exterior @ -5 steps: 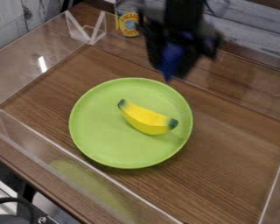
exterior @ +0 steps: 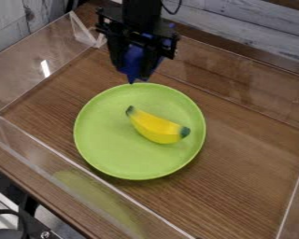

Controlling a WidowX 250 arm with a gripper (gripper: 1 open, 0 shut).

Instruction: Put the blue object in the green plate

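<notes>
The blue object [exterior: 134, 63] hangs between the fingers of my gripper [exterior: 135, 58], which is shut on it. Together they are just beyond the far rim of the green plate [exterior: 108, 154], seemingly above the table. A yellow banana-shaped piece [exterior: 157, 127] lies on the plate, right of its middle. The arm hides part of the blue object and what stands behind it.
Bare wooden table [exterior: 246, 177] stretches to the right of the plate and in front of it. Clear side walls [exterior: 46, 70] run along the left, and a clear wall bounds the back.
The gripper, holding the blue object, swung left from right of the plate's far side. Plate and banana stayed put.
</notes>
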